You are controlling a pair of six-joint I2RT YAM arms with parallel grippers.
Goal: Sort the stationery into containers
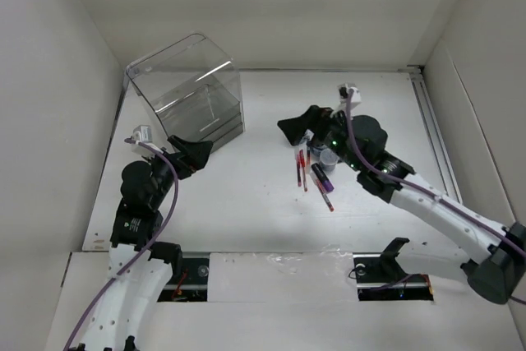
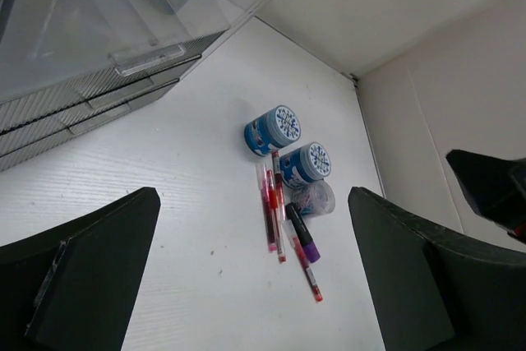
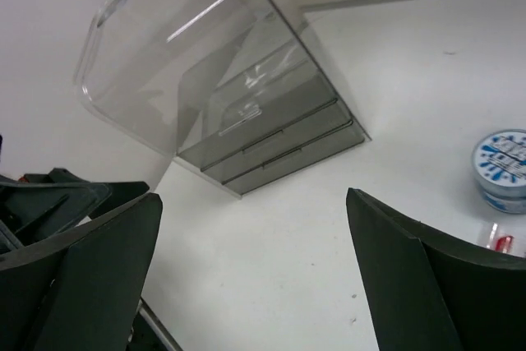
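Several pens and markers lie loosely on the white table, among them a red pen (image 2: 303,262) and a black marker with a purple end (image 2: 301,229). Beside them are two blue jars (image 2: 265,133) (image 2: 305,166) and a clear cup (image 2: 313,199). A clear container with drawers (image 1: 197,100) stands at the back left. My left gripper (image 1: 197,156) is open and empty near that container's front, facing the stationery. My right gripper (image 1: 294,125) hangs open and empty above the jars, which it partly hides in the top view.
The middle and front of the table (image 1: 246,203) are clear. Walls (image 1: 468,145) enclose the workspace at back and sides, with a metal rail (image 1: 436,137) along the right edge.
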